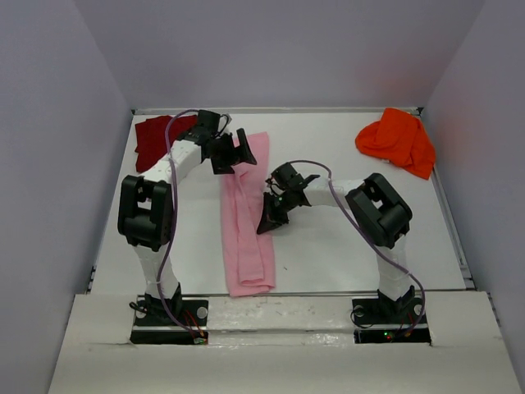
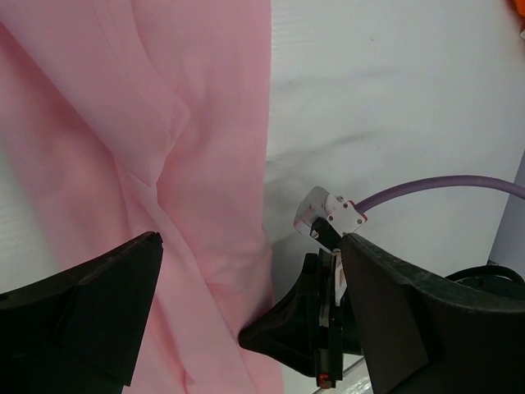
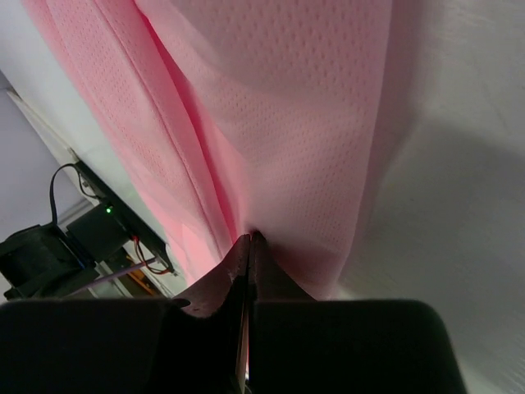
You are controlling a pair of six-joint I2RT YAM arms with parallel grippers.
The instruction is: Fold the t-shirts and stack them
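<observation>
A pink shirt [image 1: 251, 263] lies in a long narrow strip down the middle-left of the white table, with a loose fold along it. Over its upper part, my left gripper [image 1: 234, 152] is open with nothing between its wide fingers. My right gripper [image 1: 261, 228] is shut, its tips on the shirt's right edge about midway down; in the right wrist view the tips [image 3: 253, 246] press at the pink fabric, and I see none clearly between them. The left wrist view shows the right gripper beside that same edge.
A dark red shirt [image 1: 154, 139] lies at the back left, partly behind the left arm. An orange-red shirt [image 1: 394, 141] lies bunched at the back right. The table's right middle and front right are bare.
</observation>
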